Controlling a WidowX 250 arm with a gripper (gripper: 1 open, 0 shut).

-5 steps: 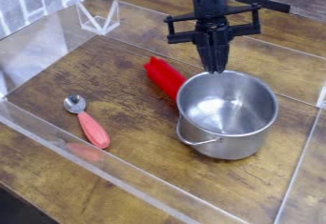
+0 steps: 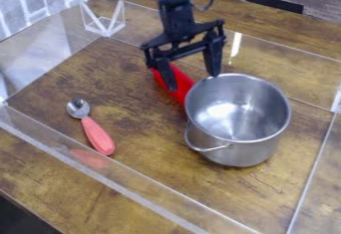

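My black gripper hangs open at the upper middle, its fingers angled down over a red object, which it partly hides. The red object lies on the wooden table just left of a steel pot with a wire handle. A spoon with a pink handle lies at the left.
The wooden table has clear room at the front and upper left. Clear transparent walls border the work area. A small clear corner bracket stands at the upper left.
My gripper has come down and to the left, from above the pot's back to over the red object. The pot, red object and spoon look unmoved.
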